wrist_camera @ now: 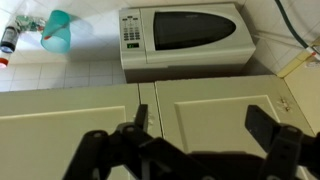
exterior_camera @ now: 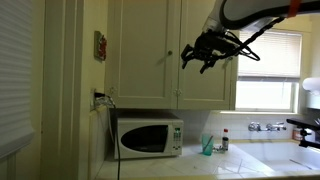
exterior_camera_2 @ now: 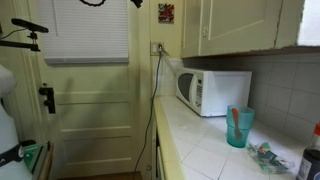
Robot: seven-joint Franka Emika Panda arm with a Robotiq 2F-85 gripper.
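In exterior view 1 my gripper (exterior_camera: 193,68) is raised in front of the white upper cabinet doors (exterior_camera: 142,55), above counter height. Its fingers stand wide apart in the wrist view, with nothing between them. A white microwave (exterior_camera: 149,137) with its door closed sits on the counter, lower and to the left of the gripper. The wrist view shows that microwave (wrist_camera: 190,38) beyond the cabinet doors (wrist_camera: 70,130). A teal cup (exterior_camera_2: 239,126) with an orange-brown utensil in it stands on the white tiled counter (exterior_camera_2: 190,143).
A crumpled clear and green packet (exterior_camera_2: 268,158) and a dark bottle (exterior_camera_2: 309,165) lie near the cup. At the right are the sink (exterior_camera: 275,154) and faucet (exterior_camera: 265,127). A cable (exterior_camera_2: 152,105) hangs from the wall outlet. Counter space in front of the microwave is clear.
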